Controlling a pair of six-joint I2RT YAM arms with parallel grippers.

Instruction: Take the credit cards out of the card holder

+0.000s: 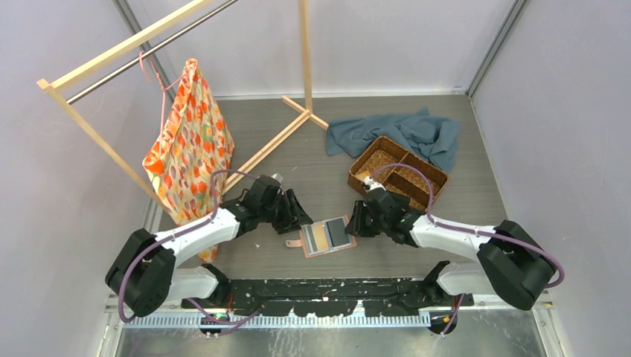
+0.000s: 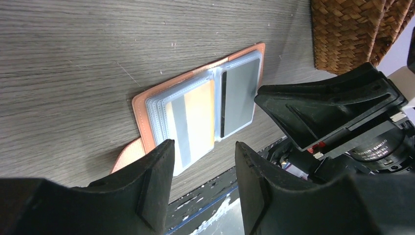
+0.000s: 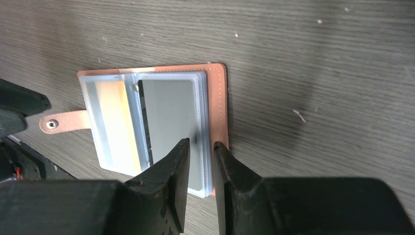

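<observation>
A pink card holder [image 1: 327,236] lies open on the table, a beige card [image 2: 195,112] and a dark grey card [image 3: 169,120] in its clear sleeves, its strap to the left. My left gripper hovers at its left end, fingers apart with nothing visible between them. My right gripper is low at the holder's right edge, tips part open over the grey card's sleeve border; whether they touch it I cannot tell.
A wicker basket [image 1: 364,160] stands behind my right arm, with a blue cloth [image 1: 387,126] beyond. A wooden rack [image 1: 305,59] with patterned fabric [image 1: 186,149] is at the left.
</observation>
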